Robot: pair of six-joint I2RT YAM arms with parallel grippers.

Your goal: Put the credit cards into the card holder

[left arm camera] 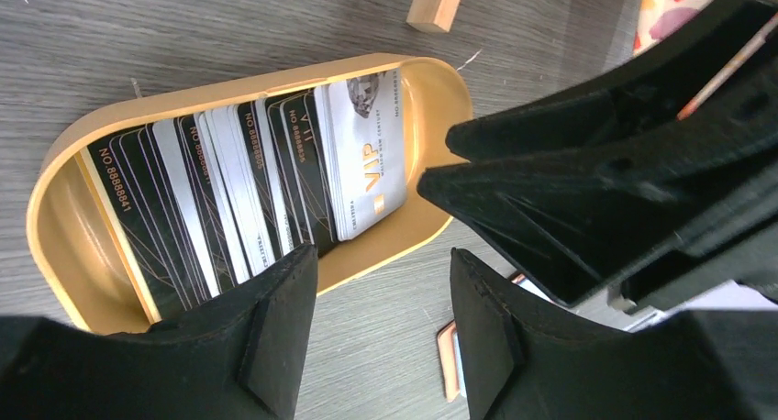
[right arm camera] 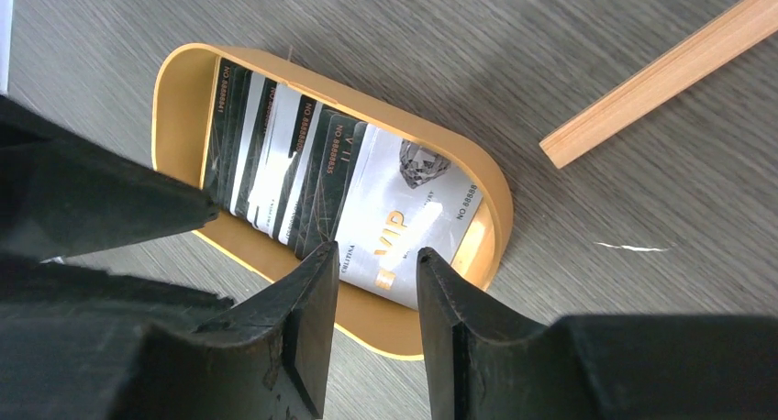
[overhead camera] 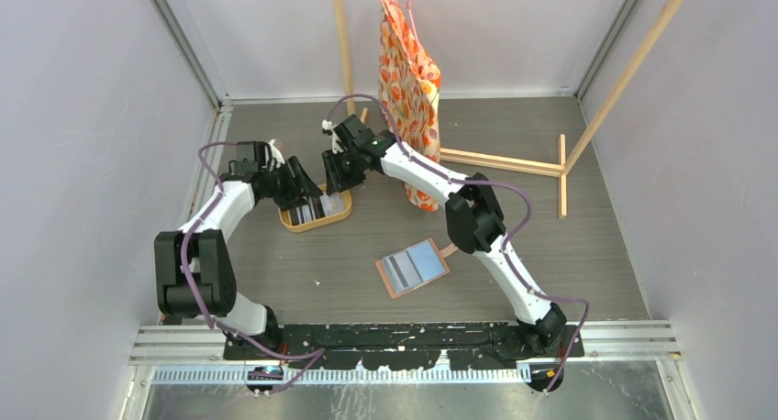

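Note:
An oval yellow holder point(left arm camera: 174, 104) lies with a row of black, silver and white cards point(left arm camera: 358, 159) inside, a white VIP card at its right end. My left gripper hangs over the holder's near edge, fingers apart with nothing seen between them. My right gripper is over the white-card end, fingertips apart and empty. In the top view both grippers flank the holder from above, close to each other; the right gripper's fingers fill the right of the left wrist view.
A board point(overhead camera: 413, 269) with blue and grey items lies at front centre. An orange patterned cloth point(overhead camera: 408, 99) hangs behind the right arm. Wooden bars point(overhead camera: 500, 163) lie to the back right. The right front floor is mostly clear.

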